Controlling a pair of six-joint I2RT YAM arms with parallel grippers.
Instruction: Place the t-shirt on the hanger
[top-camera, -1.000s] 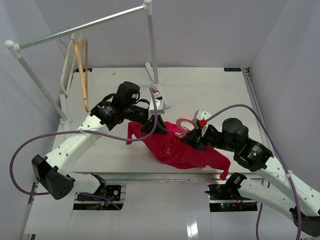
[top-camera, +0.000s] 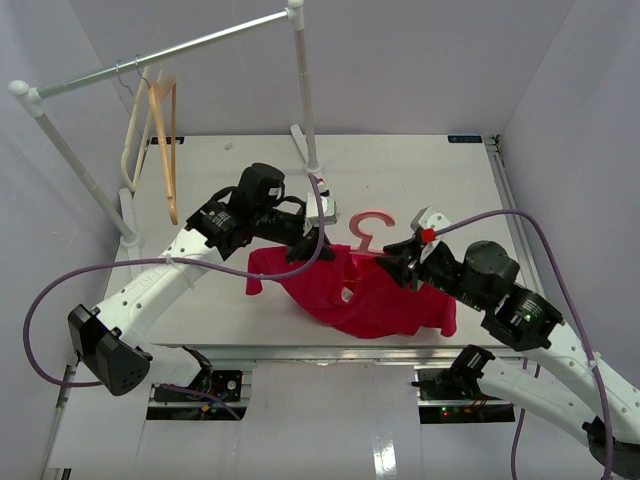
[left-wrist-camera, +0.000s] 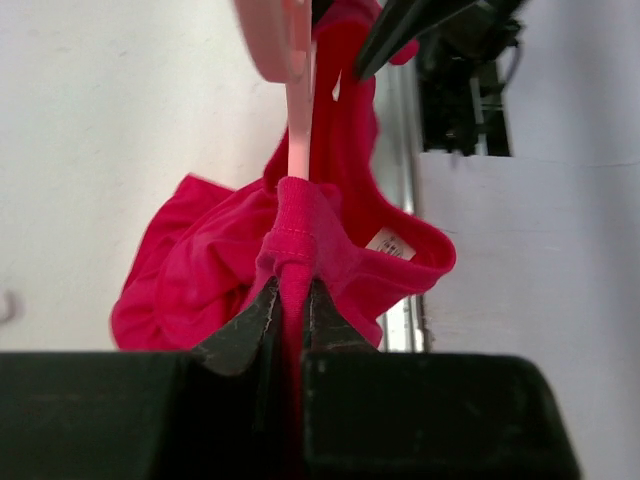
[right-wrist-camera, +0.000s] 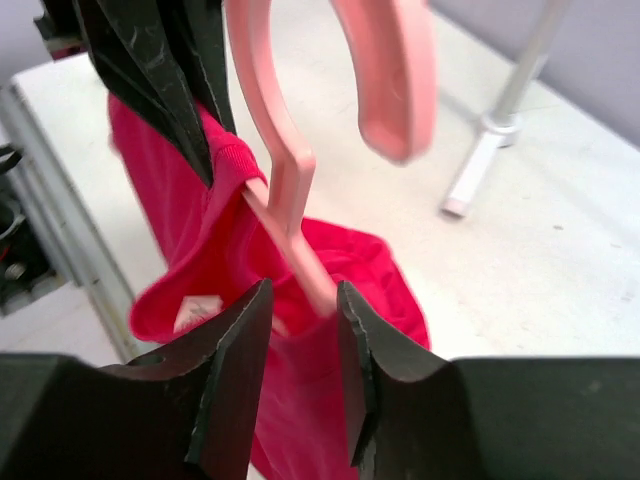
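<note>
The red t shirt (top-camera: 360, 310) hangs bunched between both grippers over the table's front. A pink hanger (top-camera: 372, 218) stands with its hook up, its bar running into the shirt (left-wrist-camera: 220, 260). My left gripper is shut on the shirt's fabric beside one end of the bar. My right gripper is at the other end, near where the bar (right-wrist-camera: 290, 245) enters red fabric; whether its fingers are closed on that fabric is unclear. In the right wrist view the left fingers grip the shirt at upper left.
A white rack (top-camera: 170, 48) at the upper left carries a wooden hanger (top-camera: 160, 140) and a cream hanger. The rear and right of the table (top-camera: 420, 175) are clear. Purple cables arch over both arms.
The pink hanger and right gripper have risen toward the back, showing more of the hook. The shirt's right part has drawn inward. The left gripper has shifted slightly.
</note>
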